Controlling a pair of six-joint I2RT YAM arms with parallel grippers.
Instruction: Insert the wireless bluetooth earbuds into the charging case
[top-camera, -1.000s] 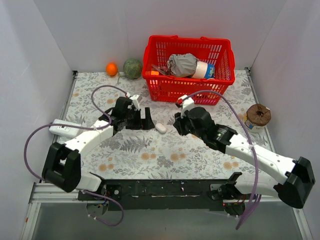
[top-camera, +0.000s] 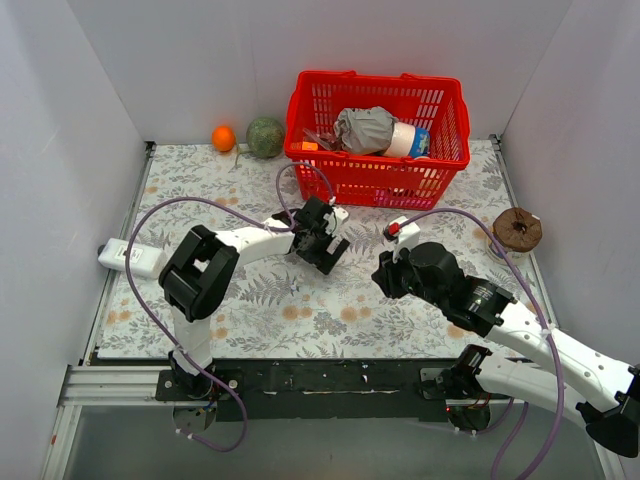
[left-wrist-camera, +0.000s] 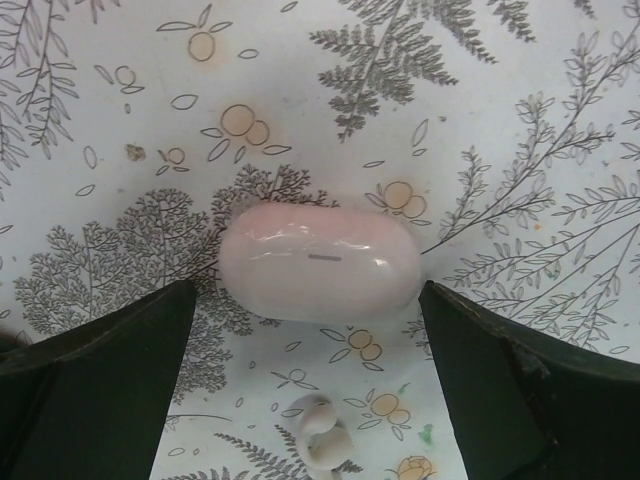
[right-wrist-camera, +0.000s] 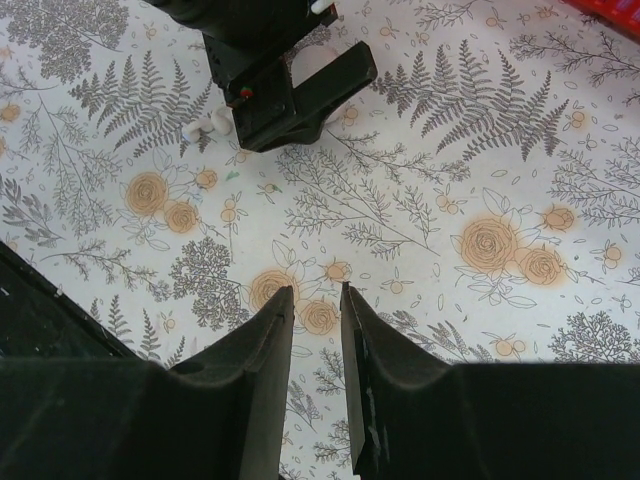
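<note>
A glossy pale-pink charging case (left-wrist-camera: 320, 262), its lid closed, lies on the patterned cloth in the left wrist view. My left gripper is open, with one finger on either side of the case and no grip on it. Close by lie white earbuds, also visible as small white shapes (right-wrist-camera: 208, 125) in the right wrist view. To the right of the left hand, my right gripper is part open, with a narrow empty gap above bare cloth. From the top, the left gripper mostly covers the case.
A red basket (top-camera: 385, 180) with several items stands at the back. An orange (top-camera: 223, 138) and a green melon (top-camera: 265, 137) sit back left, a white power strip (top-camera: 133, 258) at left, a brown-lidded jar (top-camera: 517, 230) at right. The front middle is clear.
My left gripper has moved right and reached the case, which lay uncovered before. The right gripper has shifted rightward and toward the front, away from the case.
</note>
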